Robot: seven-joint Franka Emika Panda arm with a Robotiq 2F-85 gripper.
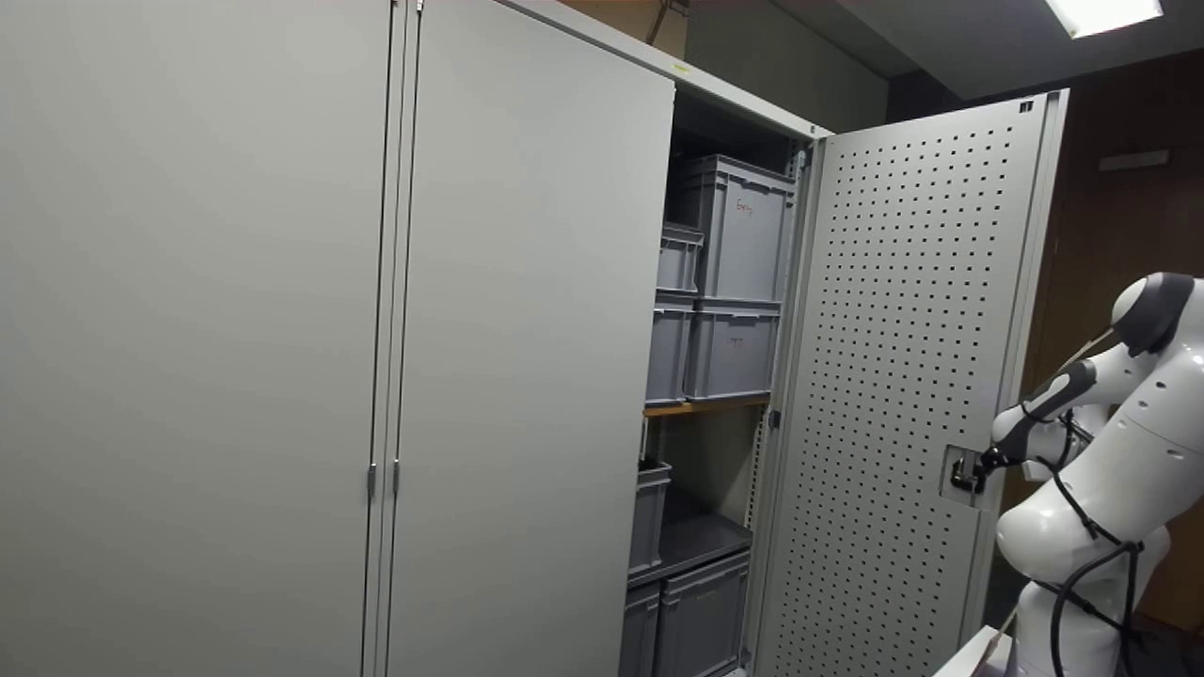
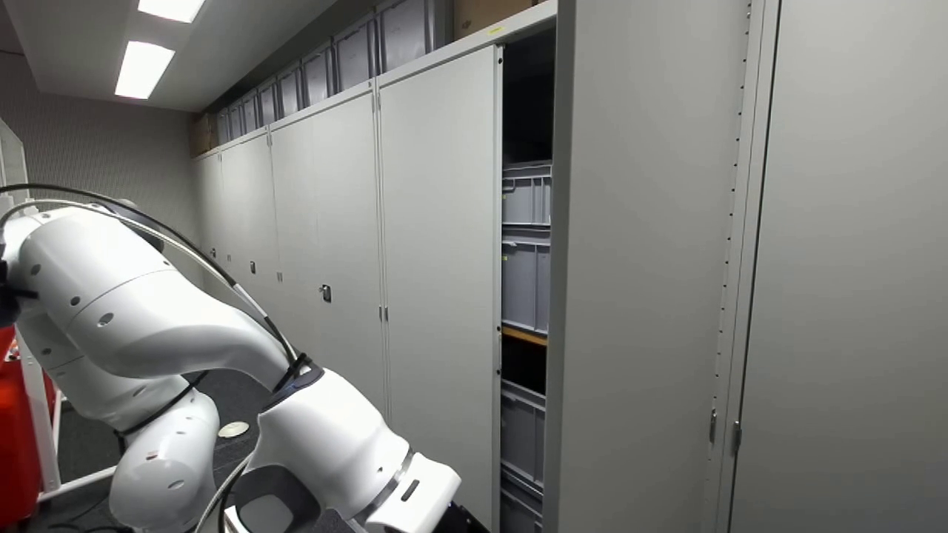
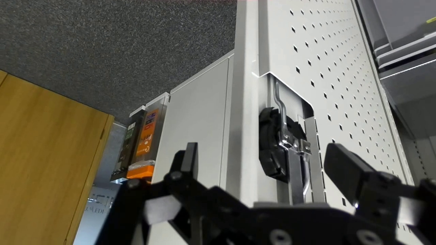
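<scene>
A perforated grey cabinet door (image 1: 903, 338) stands swung open. Its black latch (image 3: 271, 143) with metal rods sits in a cutout near the free edge. The wrist view has my gripper open, one black finger (image 3: 188, 161) left of the door edge and the other finger (image 3: 345, 167) over the perforated side. Door edge and latch appear between them in the image; contact cannot be told. In exterior view 1 my gripper (image 1: 993, 461) is small and dark beside the latch. The door's plain outer face (image 2: 649, 266) shows in exterior view 2, where the fingers are mostly hidden.
Grey bins (image 1: 734, 350) fill shelves inside the cabinet. A closed door (image 1: 530, 338) covers the neighbouring section. More closed cabinets (image 2: 333, 231) line the wall behind the arm. In the wrist view, dark carpet (image 3: 122, 49) and a wooden panel (image 3: 45, 155) lie beyond the door.
</scene>
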